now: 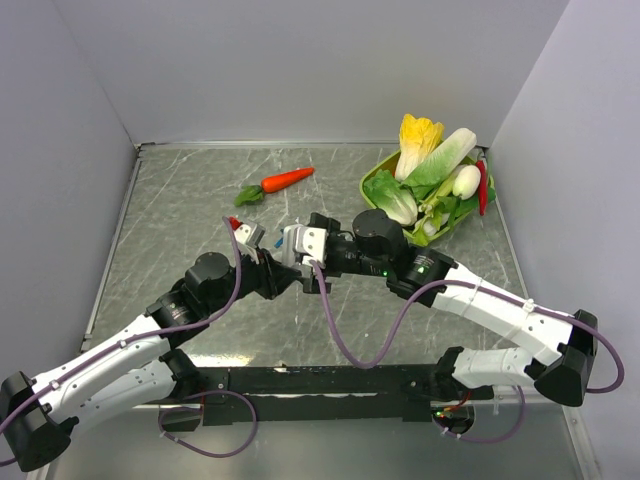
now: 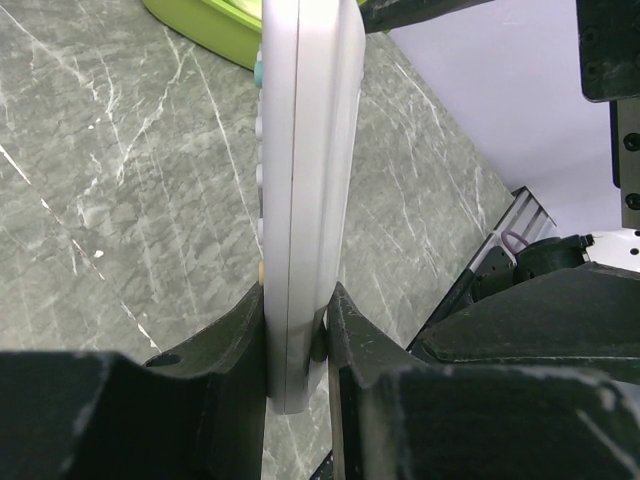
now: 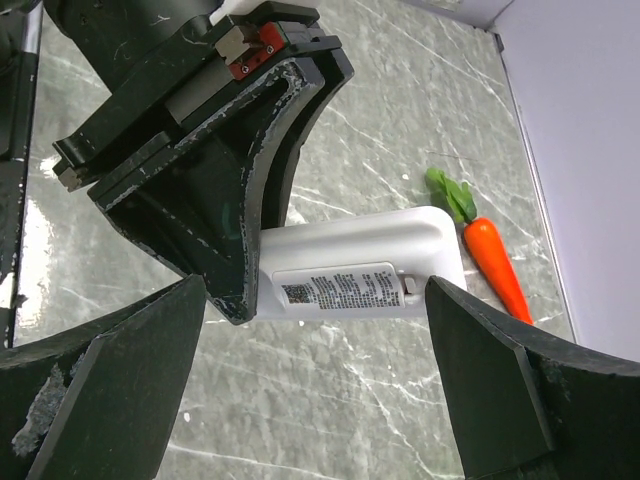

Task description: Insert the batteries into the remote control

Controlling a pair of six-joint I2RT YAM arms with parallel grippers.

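Note:
A white remote control (image 3: 345,262) is held up off the table, with my left gripper shut on one end of it. Its labelled back, with a small latch at the label's end, faces the right wrist camera. Along its other face a row of buttons (image 2: 259,180) shows edge-on in the left wrist view. My right gripper is open, its fingers (image 3: 120,385) spread in front of the remote's back. In the top view the two grippers meet near the middle and mostly cover the remote. No batteries can be made out.
A green basket (image 1: 367,188) of vegetables stands at the back right. At the back left lies a carrot (image 1: 287,179). Small red (image 1: 235,223) and blue (image 1: 280,240) items sit near the left gripper, partly hidden. The table's left and front are otherwise clear.

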